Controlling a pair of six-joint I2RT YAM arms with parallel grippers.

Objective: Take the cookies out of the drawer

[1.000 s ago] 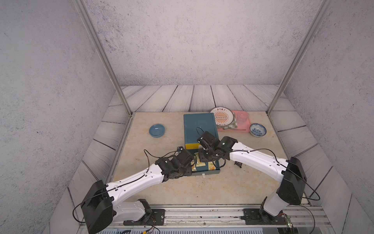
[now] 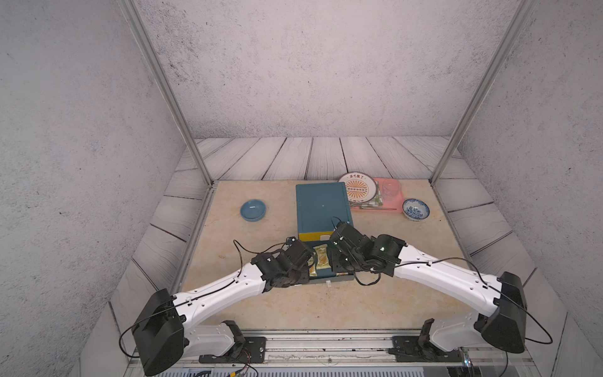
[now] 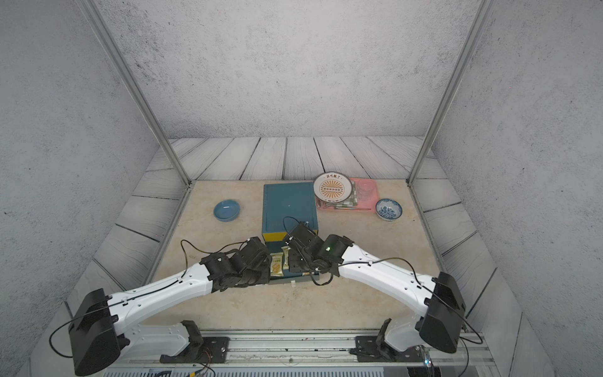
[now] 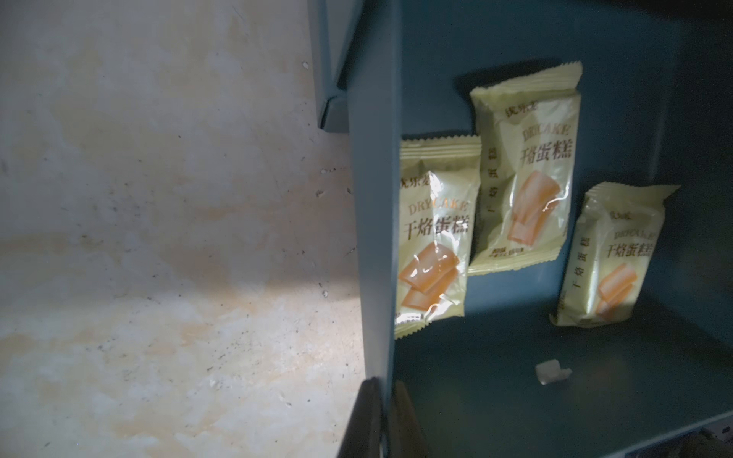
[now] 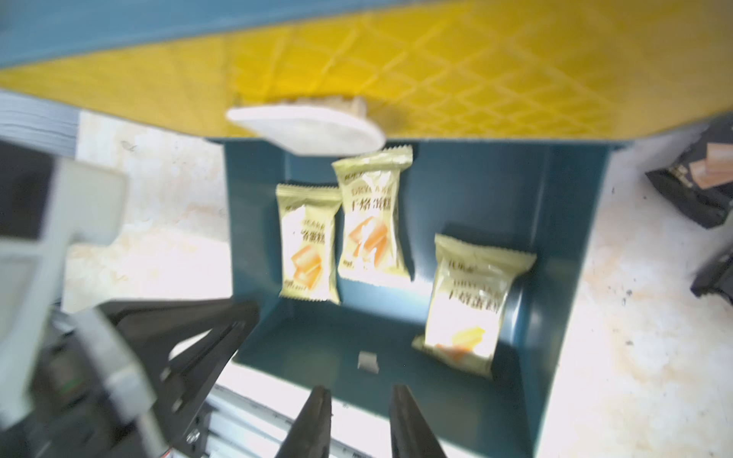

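Observation:
Three pale yellow cookie packets lie in the open blue drawer (image 5: pixel 569 328): a left one (image 5: pixel 307 248), a middle one (image 5: pixel 372 217) and a right one (image 5: pixel 469 305). My left gripper is shut on the drawer's thin side wall (image 4: pixel 374 229), which runs between its fingers. Above the drawer, my right gripper hangs open with nothing between its fingertips, pointing toward the drawer's front. In the right wrist view a black packet (image 5: pixel 702 175) shows on the table right of the drawer. Both arms partly cover the drawer in the top views.
The blue cabinet (image 2: pixel 321 204) stands behind the drawer, its yellow front (image 5: pixel 458 68) close to my right wrist camera. A blue bowl (image 2: pixel 253 210) is at left. A plate (image 2: pixel 358 188), pink tray (image 2: pixel 394 199) and patterned bowl (image 2: pixel 415 209) are at back right. The table's front is clear.
My right gripper has moved right and a little toward the front over the drawer, its arm now covering the dark packet seen beside it. The left arm has stayed put.

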